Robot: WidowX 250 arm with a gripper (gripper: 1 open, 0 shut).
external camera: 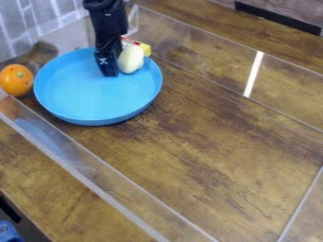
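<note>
My dark gripper [113,57] reaches down from the top left to the back of a blue plate [89,95], its tip beside a pale, egg-shaped item [131,57]. I cannot see clearly whether its fingers are around that item or apart. An orange fruit [17,78] sits just left of the plate.
A small yellow and red object [142,46] is behind the pale item. Clear strips edge the work area, with a white line [252,74] at the right. The wooden table [214,151] is bare right of and in front of the plate. A blue object [9,232] shows at the lower left.
</note>
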